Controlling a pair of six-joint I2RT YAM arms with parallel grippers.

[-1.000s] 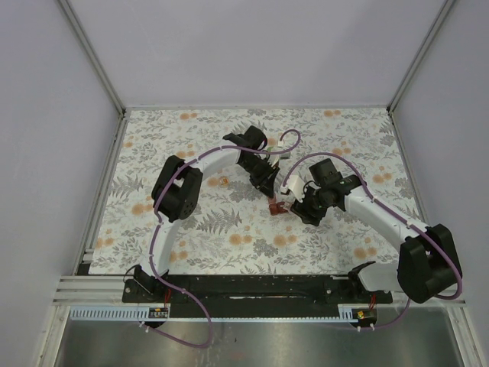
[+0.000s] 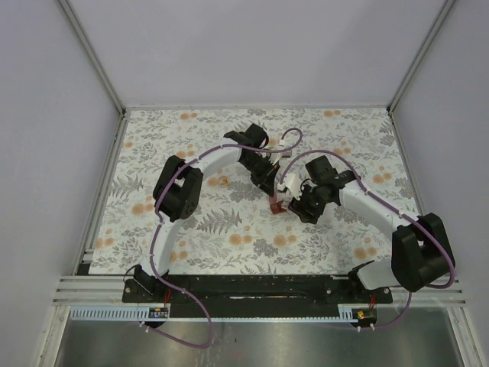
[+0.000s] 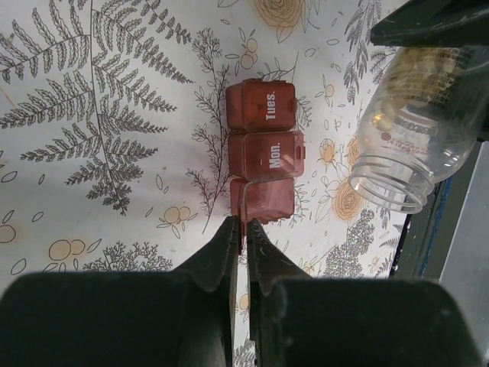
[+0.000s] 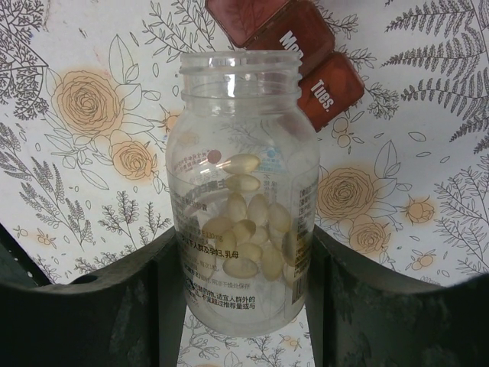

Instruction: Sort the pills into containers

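Observation:
The reddish-brown pill box [image 3: 267,157] lies on the patterned table, its Tues. and Mon. lids shut. Beside Mon., the third compartment [image 3: 271,200] has its translucent lid [image 3: 244,202] raised on edge, and my left gripper is shut on that lid. A clear bottle [image 4: 243,145], uncapped and holding several pale yellow capsules [image 4: 248,237], is clasped by my right gripper. Its mouth points toward the box; the capsules stay in the body, away from the neck. From above, both grippers meet around the box [image 2: 276,207], partly covering it.
A small orange item [image 2: 223,181] lies on the table left of the box. A pale object [image 2: 286,153] sits behind the grippers. The front of the table and its far corners are clear.
My right arm has shifted slightly, its elbow moving inward and away from the front edge, while the bottle stays beside the box. The left arm looks nearly still.

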